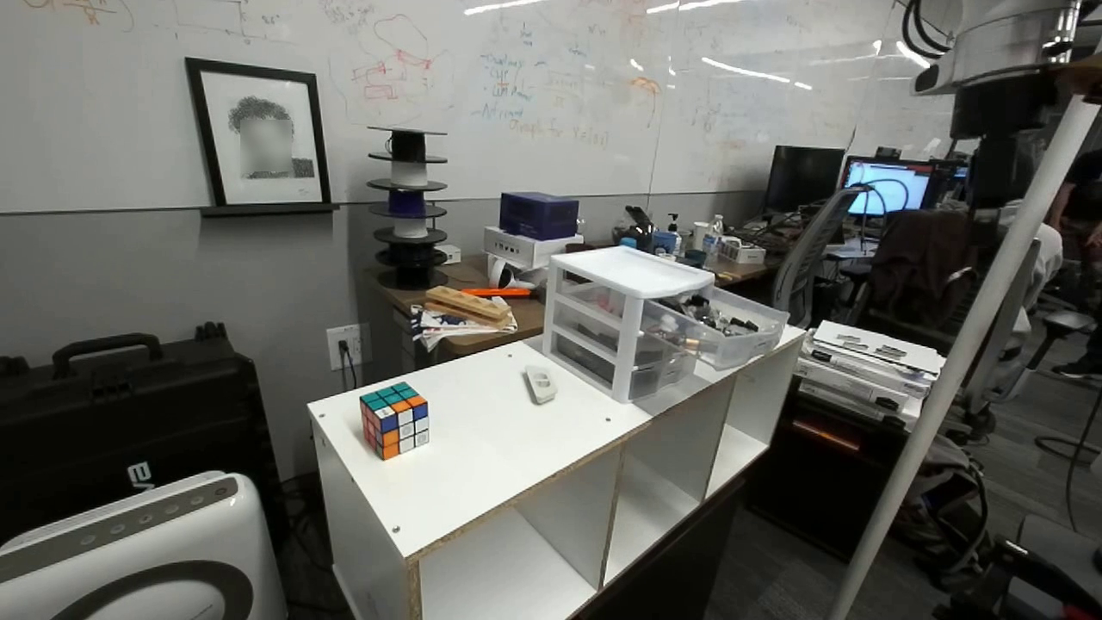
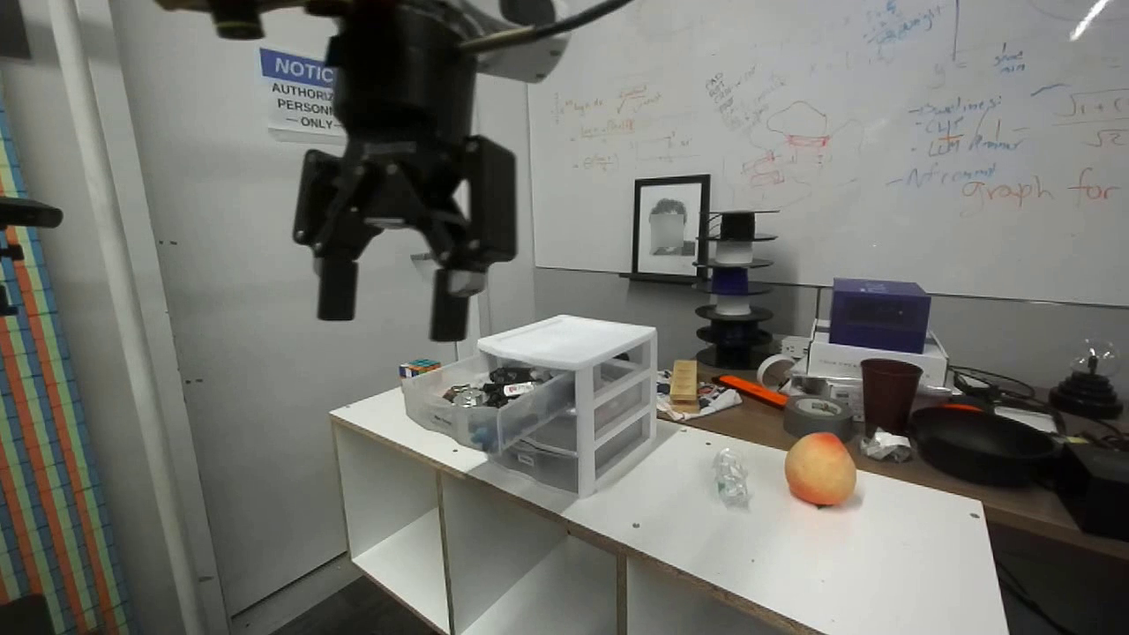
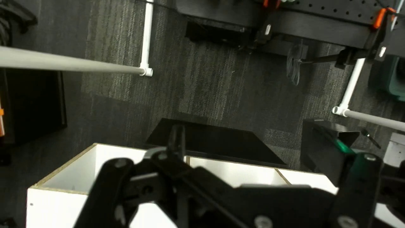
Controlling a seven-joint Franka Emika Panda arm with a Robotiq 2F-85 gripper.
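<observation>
My gripper [image 2: 393, 307] hangs open in exterior view 2, with an empty gap between its dark fingers. It is high up and clear of everything on the white shelf unit [image 1: 485, 465]. A small white-framed drawer unit [image 2: 571, 340] stands on that shelf; its top clear drawer [image 2: 434, 414] is pulled out and full of small dark items. Toward the near right of the shelf in exterior view 2 sit a peach [image 2: 820, 469] and a crumpled clear plastic piece [image 2: 730, 478]. A Rubik's cube [image 1: 394, 420] and a small white device [image 1: 540, 384] rest at the opposite end.
Behind the shelf, a desk holds a spool stack [image 1: 409, 207], a purple box [image 2: 878, 314], a dark cup [image 2: 889, 393] and a black pan [image 2: 979, 444]. A white pole [image 1: 961, 362] rises in front at the right. Below the arm, the wrist view shows carpet [image 3: 212, 83].
</observation>
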